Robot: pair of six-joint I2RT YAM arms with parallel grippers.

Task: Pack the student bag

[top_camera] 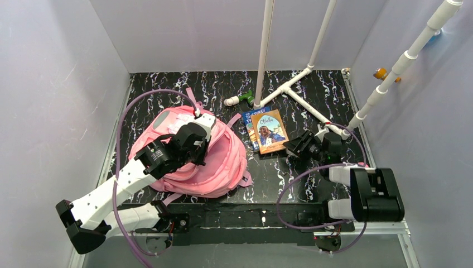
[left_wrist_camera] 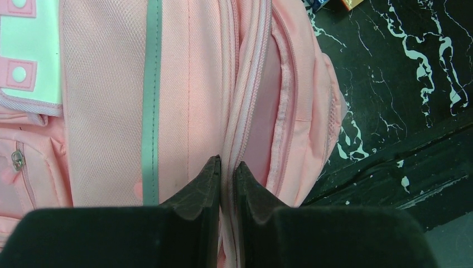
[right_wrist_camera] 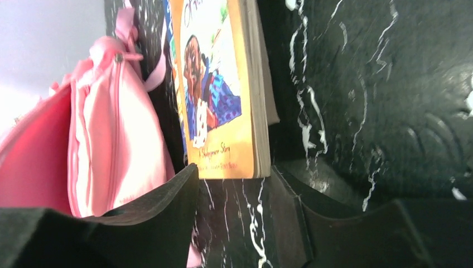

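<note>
The pink backpack (top_camera: 223, 167) lies open on the left of the black marble surface. My left gripper is shut on its zipped rim, with the opening to the right of the fingers. Two books, Othello (top_camera: 269, 132) on top and a blue one (top_camera: 250, 131) beneath, lie right of the bag. My right gripper is part open at the near end of the books, its fingertips either side of the orange book's corner; contact is unclear.
White pipes (top_camera: 301, 100) stand behind and right of the books. A green and white pipe fitting (top_camera: 240, 99) lies at the back. Bare surface (top_camera: 268, 184) shows between bag and right arm.
</note>
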